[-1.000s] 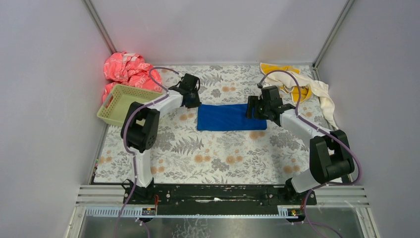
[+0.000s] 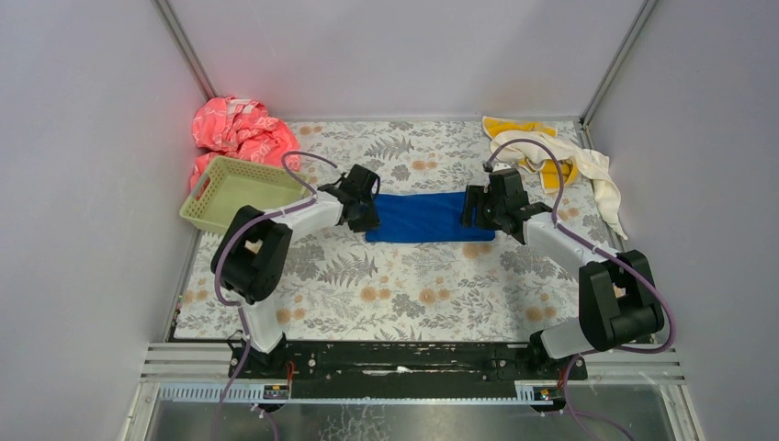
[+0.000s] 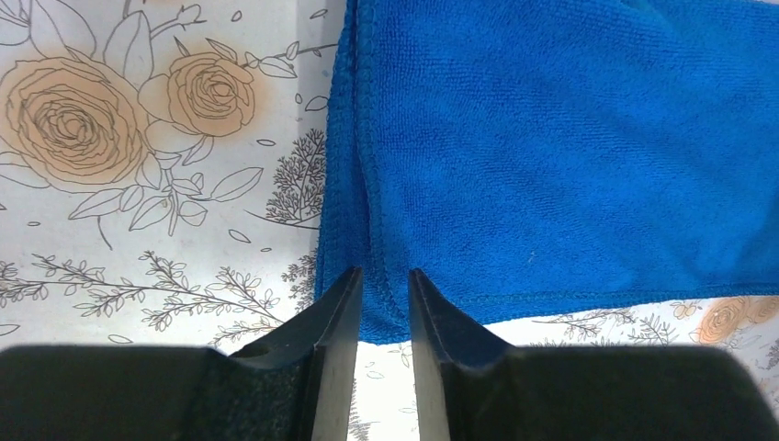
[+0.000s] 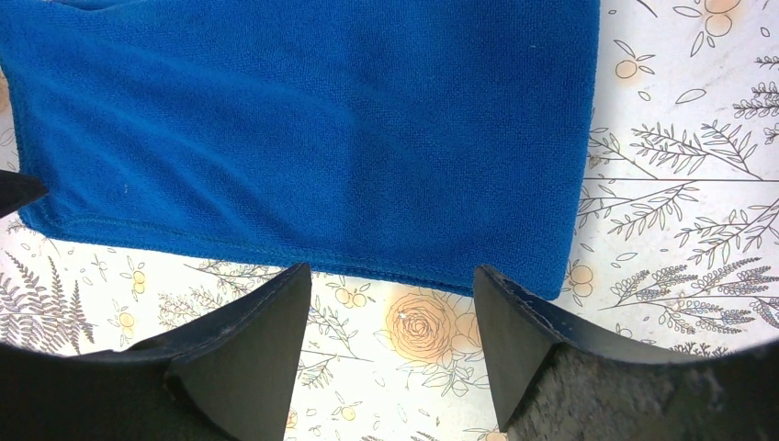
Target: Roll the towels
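A folded blue towel lies flat in the middle of the table, long side running left to right. My left gripper is over its left end, at the near corner, its fingers slightly apart over the doubled hem, nothing visibly gripped. My right gripper hangs over the towel's right part, fingers wide apart above the near edge with nothing between them. The left gripper's tip also shows at the edge of the right wrist view.
A light green basket stands at the left, with a pink patterned towel heaped behind it. Cream and yellow towels lie at the back right. The patterned table is clear in front.
My left gripper has moved toward the front, from the towel's back left corner down along its left end. The right gripper has shifted slightly rightward.
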